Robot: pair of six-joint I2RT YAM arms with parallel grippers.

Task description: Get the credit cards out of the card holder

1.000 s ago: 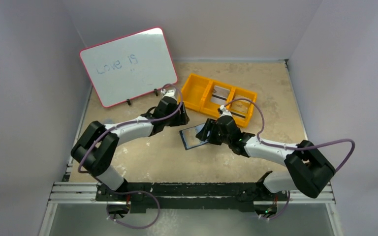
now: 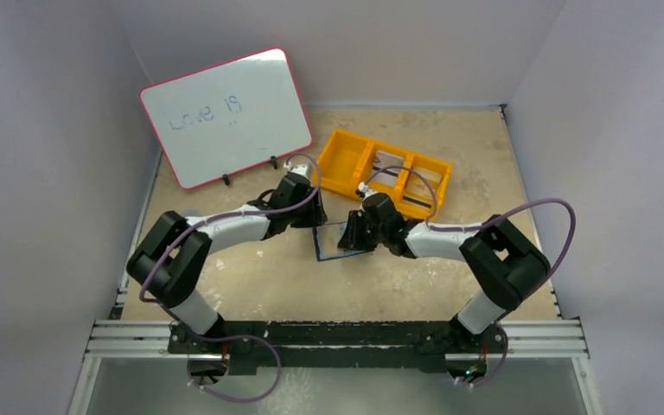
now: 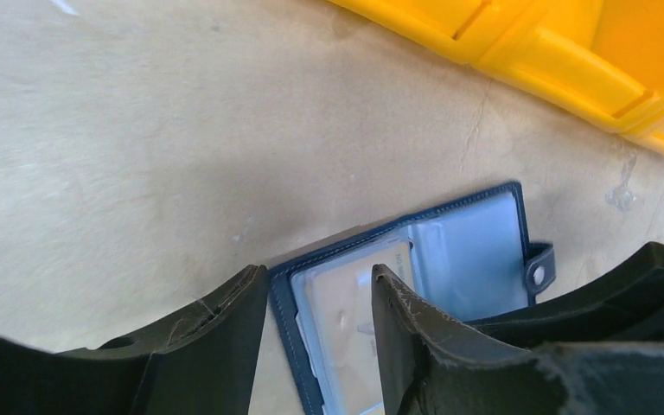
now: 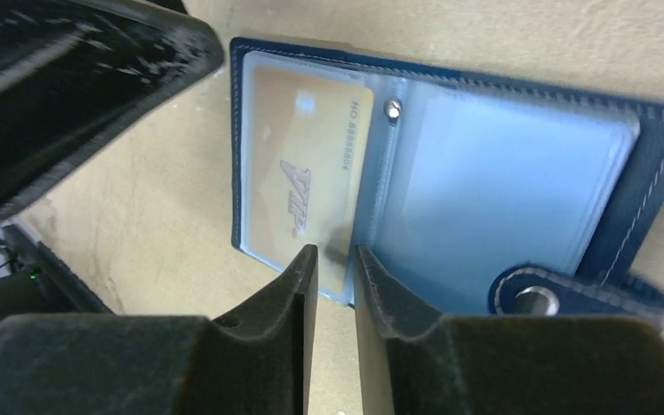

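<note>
An open navy card holder [image 2: 329, 243] lies between my grippers, its clear sleeves spread; a cream card [image 4: 298, 160] marked "VIP" sits in one sleeve, and the other sleeve [image 4: 493, 181] looks pale blue. In the left wrist view, my left gripper hangs above the holder's corner, its fingers apart. My right gripper is low at the card's lower edge, fingertips a small gap apart, by the seam between sleeves; whether anything is between them is unclear.
A yellow three-compartment tray [image 2: 341, 160] with cards in some compartments stands behind the holder. A whiteboard [image 2: 225, 121] is at the back left. The front of the table is clear.
My right gripper has moved left over the holder. My left gripper went slightly left. The holder has shifted slightly.
</note>
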